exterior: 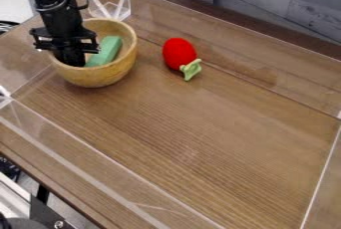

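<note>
A wooden bowl (pixel 102 72) sits at the left of the table, holding a green object (pixel 110 52). My black gripper (pixel 64 52) reaches down into the bowl's left part, its fingers over the rim and inside. It appears shut; whether it grips anything is hidden among its dark parts. A red object (pixel 178 52) with a small green piece (pixel 189 70) lies to the right of the bowl.
The wooden table (pixel 213 143) is clear across the middle, right and front. A pale clear item (pixel 110 4) stands behind the bowl. A dark wall edge runs along the back right.
</note>
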